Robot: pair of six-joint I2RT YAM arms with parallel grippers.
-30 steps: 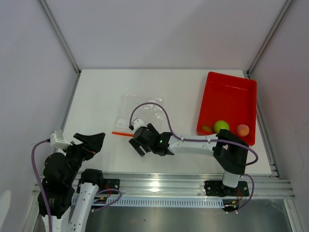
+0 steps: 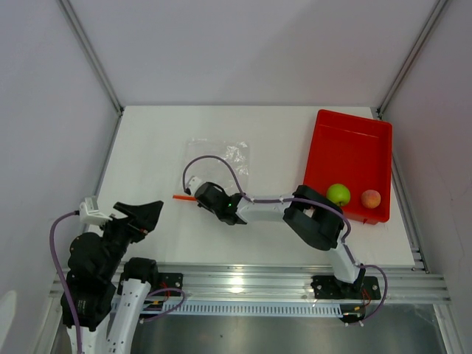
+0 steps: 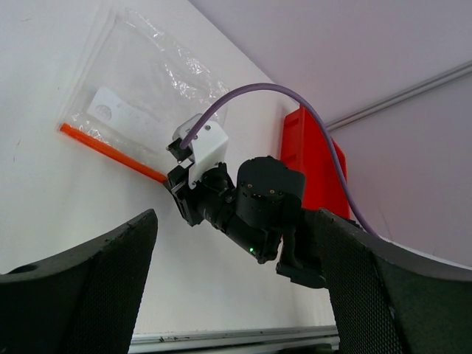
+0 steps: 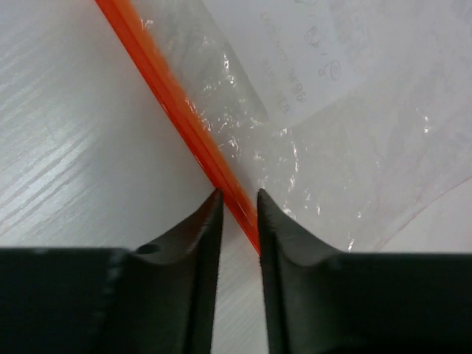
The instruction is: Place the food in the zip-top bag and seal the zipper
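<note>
The clear zip top bag (image 2: pixel 221 153) lies flat on the table, its orange zipper strip (image 3: pixel 110 152) along the near edge. My right gripper is at the strip's right end, its fingers narrowly open. Orange zipper (image 4: pixel 181 110) shows in the gap between the fingertips; whether they touch it I cannot tell. My left gripper (image 2: pixel 147 215) hangs at the table's front left, open and empty, apart from the bag. A green apple (image 2: pixel 338 195) and a peach (image 2: pixel 370 198) sit in the near end of the red bin (image 2: pixel 354 133).
The right arm (image 2: pixel 265 212) lies across the table from the bin's near corner to the bag and hides part of both. A white label (image 3: pixel 118 110) shows on the bag near the zipper. Free table lies left of the bag and behind it.
My right gripper has moved left and slightly away from the front edge, onto the zipper's right end, and has turned. A brownish item in the bin became covered by the right arm. The left arm barely moved.
</note>
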